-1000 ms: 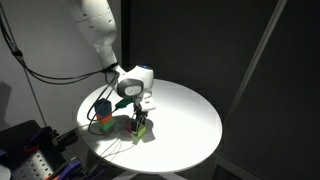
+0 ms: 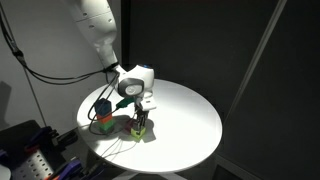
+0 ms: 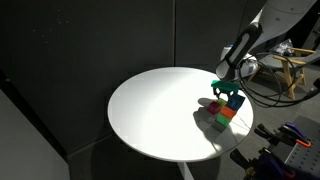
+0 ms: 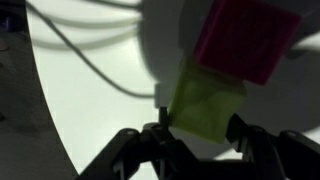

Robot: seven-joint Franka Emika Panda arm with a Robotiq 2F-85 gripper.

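My gripper is shut on a yellow-green block (image 4: 205, 102), with one finger at each side of its near end. From the front the same block (image 2: 140, 133) shows low under the gripper, close to the table top; whether it touches the table I cannot tell. A red block (image 4: 246, 38) sits right against its far side in the wrist view, and the red block (image 3: 213, 108) also shows beside it from the other side.
Close by stands a stack: a blue block (image 3: 235, 101) on top, an orange one (image 3: 228, 112) in the middle, a green one (image 3: 223, 120) at the bottom. Much of the white round table (image 3: 150, 105) is bare. A cable's shadow crosses it.
The yellow-green block and the gripper sit very slightly higher than a second ago. The stack has not moved.
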